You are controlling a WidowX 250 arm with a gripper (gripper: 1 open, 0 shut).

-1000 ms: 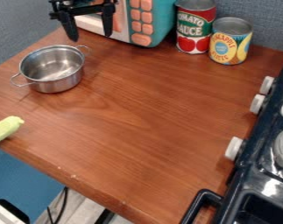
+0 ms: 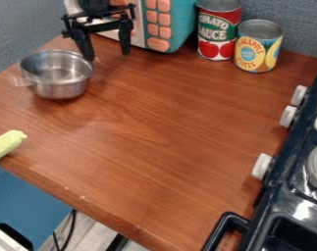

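Observation:
My gripper (image 2: 104, 51) hangs at the top left, just above and behind a steel pot (image 2: 56, 75), its dark fingers apart with nothing seen between them. The pot stands upright on the wooden table (image 2: 174, 147). A pale yellow-green corn cob (image 2: 4, 144) lies at the table's left edge.
A toy microwave (image 2: 166, 25), a tomato sauce can (image 2: 219, 29) and a yellow can (image 2: 258, 47) stand at the back. A black stove (image 2: 286, 216) with white knobs fills the right side. The middle of the table is clear.
My gripper has come down a little from the top edge, over the last second, toward the table behind the pot. The pot has shifted and turned slightly, while the microwave, cans and stove look unmoved.

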